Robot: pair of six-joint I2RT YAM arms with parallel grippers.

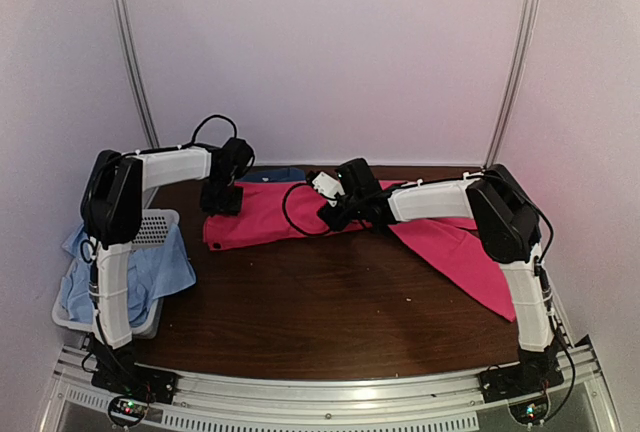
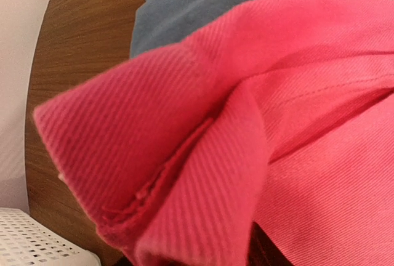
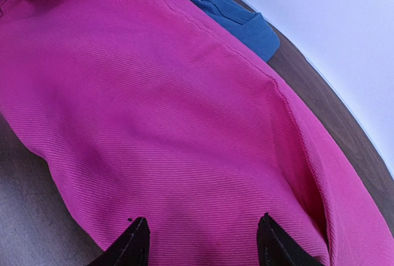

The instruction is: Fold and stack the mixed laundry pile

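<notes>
A pink garment (image 1: 450,262) lies spread across the back of the table, its right part trailing toward the front. Over its left end is my left gripper (image 1: 222,202); in the left wrist view a bunched, doubled pink edge (image 2: 160,118) rises between its mostly hidden fingers, and whether they grip it cannot be made out. My right gripper is over the middle of the pink cloth, fingers apart. A folded blue-grey garment (image 2: 184,13) lies behind the pink one.
A white basket (image 1: 150,232) holding light blue cloth (image 1: 145,277) stands at the left. The front middle of the table (image 1: 330,312) is bare wood. Walls close in the back and sides.
</notes>
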